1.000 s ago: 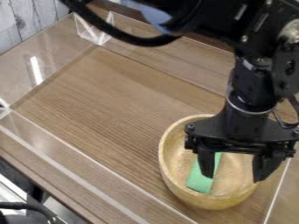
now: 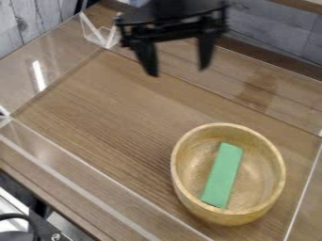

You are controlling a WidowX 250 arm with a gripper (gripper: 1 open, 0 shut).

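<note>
My gripper [image 2: 176,52] is at the top centre, dark and blurred, with two fingers pointing down and apart, open, nothing seen between them. It is well above and behind a round wooden bowl [image 2: 190,148] at the lower right, which holds a flat green rectangular block [image 2: 220,174] lying inside.
A wooden tabletop [image 2: 107,132] fills most of the view and is largely clear in the middle and left. A clear angular object [image 2: 101,28] sits at the top left edge. Cables [image 2: 23,224] lie at the bottom left corner.
My gripper has moved from over the bowl up and back toward the top of the view, away from the bowl. The green block still lies in the bowl.
</note>
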